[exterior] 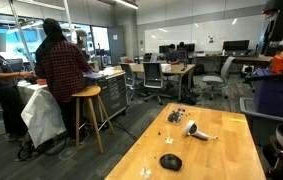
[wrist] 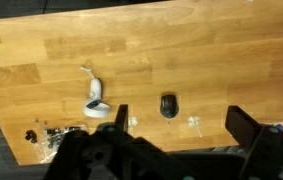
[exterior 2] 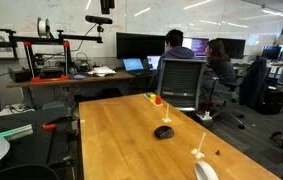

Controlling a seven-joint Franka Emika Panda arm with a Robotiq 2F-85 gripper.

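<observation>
A black computer mouse (wrist: 169, 105) lies on the wooden table (wrist: 171, 60), seen in the wrist view above and between my fingers. My gripper is open, its two dark fingers wide apart at the bottom of that view, nothing held between them. To the left of the mouse lies a white handheld device (wrist: 96, 100) with a rounded head, like a scanner. In exterior view 1 the mouse (exterior: 171, 161) sits near the front of the table and the white device (exterior: 199, 131) farther back.
A clear bag with dark bits (wrist: 56, 140) lies near the table's edge. Small white pieces (wrist: 194, 122) are scattered near the mouse. A small red and yellow object (exterior 2: 157, 101) stands at the far edge in exterior view 2. Much of the tabletop is bare. People and chairs are beyond.
</observation>
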